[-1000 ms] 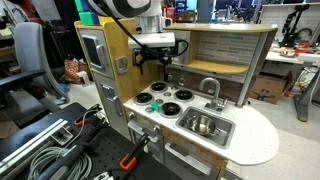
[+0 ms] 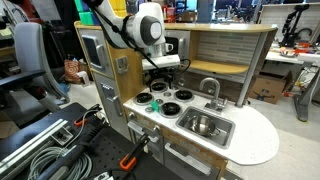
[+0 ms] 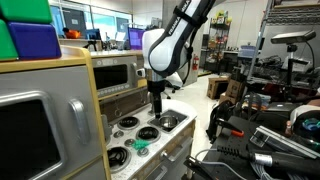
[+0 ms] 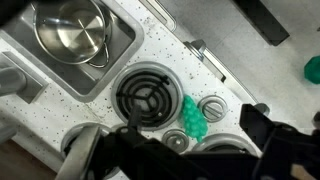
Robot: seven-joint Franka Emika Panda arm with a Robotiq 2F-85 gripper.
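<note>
My gripper stands open above the stove area, its dark fingers (image 4: 268, 132) wide apart in the wrist view with nothing held. Below and between them, a green object (image 4: 193, 118) lies on the white speckled counter beside a black coil burner (image 4: 148, 94). Exterior view 1 has the same green object (image 2: 155, 105) near the counter's front edge, lower than my gripper (image 2: 168, 84). A metal pot (image 4: 72, 28) rests inside the sink (image 4: 122, 38). From the other side, the gripper (image 3: 157, 108) hangs over the counter, with the green object (image 3: 140, 143) nearer the camera.
A curved faucet (image 2: 214, 88) rises behind the sink. Shelving (image 2: 215, 67) stands along the back, and a tall cabinet (image 2: 98, 50) is at the left. Bare white counter (image 2: 255, 135) lies right of the sink.
The arm has come down toward the counter and shifted somewhat right in exterior view 1. The green object and the pot have stayed where they were.
</note>
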